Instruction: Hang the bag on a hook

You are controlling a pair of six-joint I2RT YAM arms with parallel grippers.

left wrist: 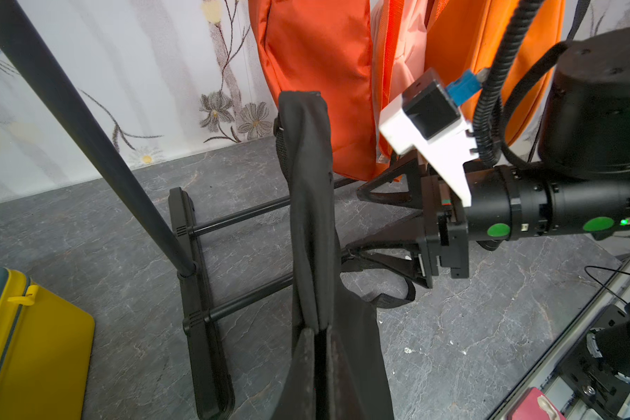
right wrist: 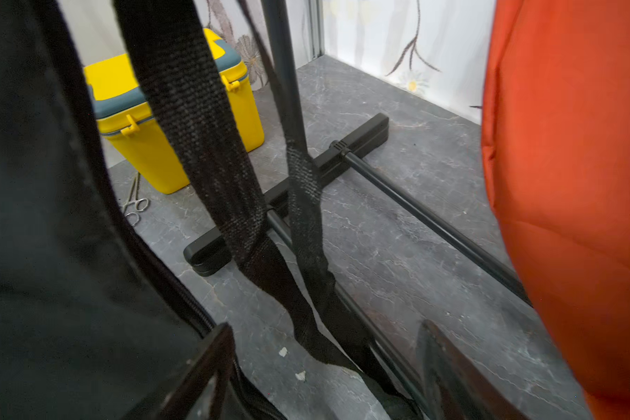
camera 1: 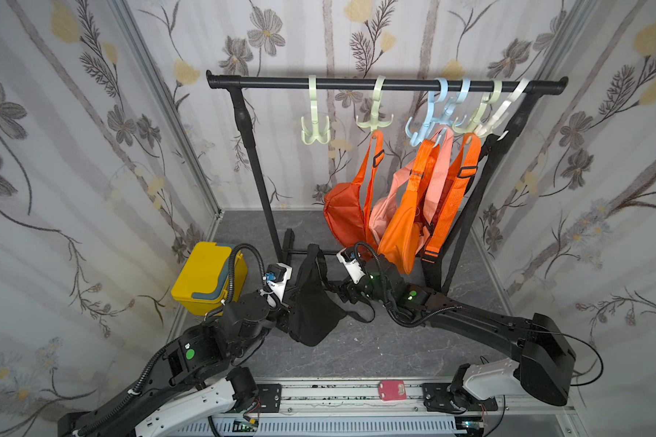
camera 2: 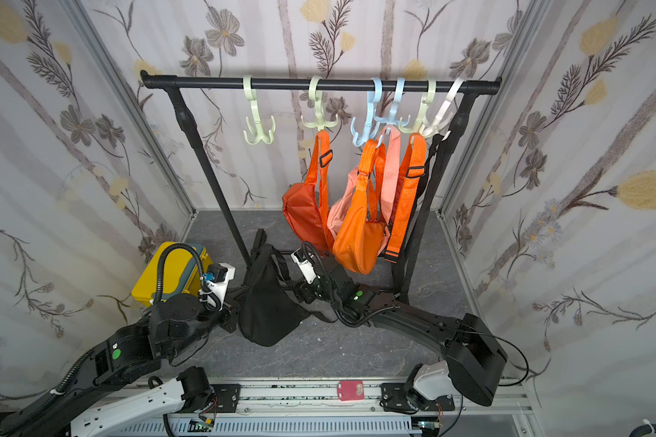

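In the left wrist view, my left gripper is shut on a fold of the black bag, which stands up beyond its fingertips. The bag is off the hooks, low in front of the rack in the top left view. On its right side, my right gripper stands open, its fingers pointing toward the bag. A loose black strap passes between the spread fingers in the right wrist view; whether they touch it I cannot tell. A bare green hook hangs leftmost on the rail.
Orange and pink bags hang on hooks at the right, close above my right arm. A yellow box stands at the left, near my left arm. Below the leftmost hook, the space between rack post and red-orange bag is free.
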